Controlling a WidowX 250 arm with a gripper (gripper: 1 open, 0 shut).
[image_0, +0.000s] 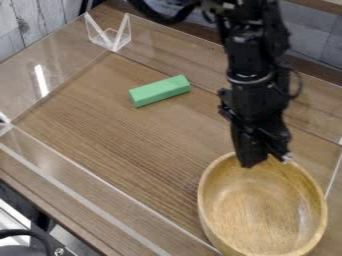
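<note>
My black gripper hangs at the right, low over the back rim of a large round wooden bowl. It looks shut, and nothing shows between its fingers. A green rectangular block lies on the wooden table, up and to the left of my gripper. The bowl looks empty.
A clear plastic holder stands at the back left. The front middle and left of the table are clear. A dark cable lies beyond the table's lower-left edge.
</note>
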